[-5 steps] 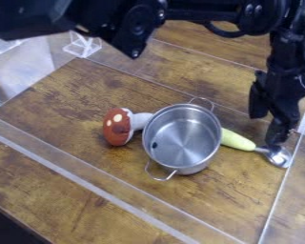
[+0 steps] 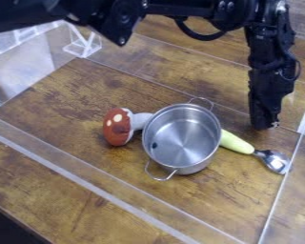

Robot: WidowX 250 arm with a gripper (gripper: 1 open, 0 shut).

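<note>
A steel pot point(image 2: 181, 138) with two wire handles stands in the middle of the wooden surface. A red spotted mushroom toy point(image 2: 119, 127) with a pale stem lies at its left. A spoon point(image 2: 273, 160) with a pale yellow-green handle lies to the pot's right, its steel head near the right edge. The black gripper point(image 2: 266, 122) points down at the upper right, above the spoon and right of the pot, shut as far as shows, with nothing visible in it.
Clear plastic walls point(image 2: 91, 200) border the work area. The wooden surface at upper left and behind the pot is free. The arm spans the top of the view.
The gripper has moved a little left and up, away from the spoon's head. The pot and mushroom look unchanged; the spoon has shifted slightly, its head now nearer the front.
</note>
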